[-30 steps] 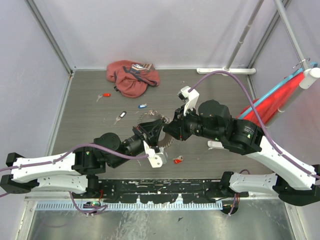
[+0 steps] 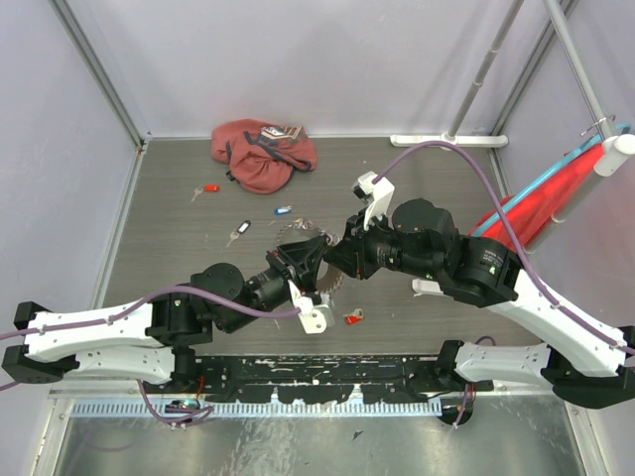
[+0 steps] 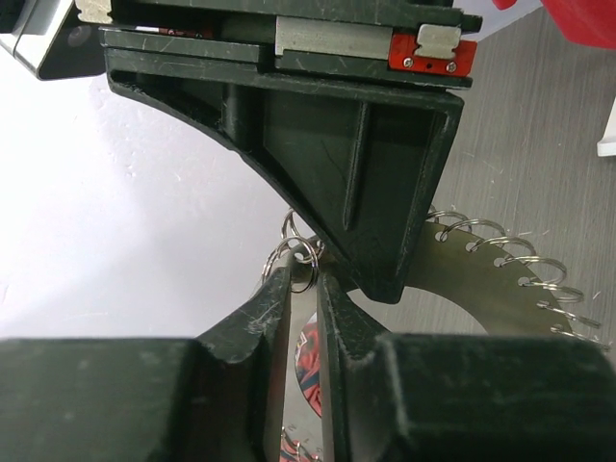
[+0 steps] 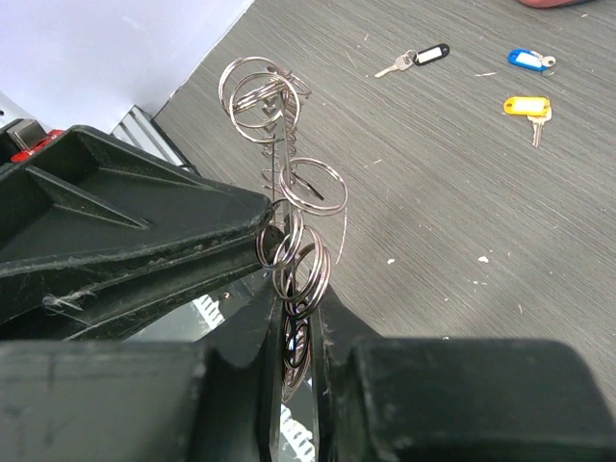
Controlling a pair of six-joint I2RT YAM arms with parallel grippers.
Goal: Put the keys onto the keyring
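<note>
The keyring is a flat metal ring plate (image 3: 452, 262) with several small wire rings along its rim. My right gripper is shut on its edge, with wire rings (image 4: 292, 236) bunched around the fingertips. In the left wrist view, my left gripper is narrowly open at one small wire ring (image 3: 294, 258), close beside the right gripper's finger (image 3: 337, 164). Whether the left pads touch that ring is unclear. Keys with a black tag (image 4: 431, 54), a blue tag (image 4: 525, 59) and a yellow tag (image 4: 526, 105) lie loose on the table.
More keys, with a red tag (image 2: 211, 187) and an orange-red tag (image 2: 353, 318), lie on the table. A red cloth (image 2: 263, 159) lies at the back. Both arms crowd together at the middle; the back right of the table is mostly clear.
The left gripper's wrist has shifted very slightly at the keyring. My right arm, the keys and the cloth look unmoved.
</note>
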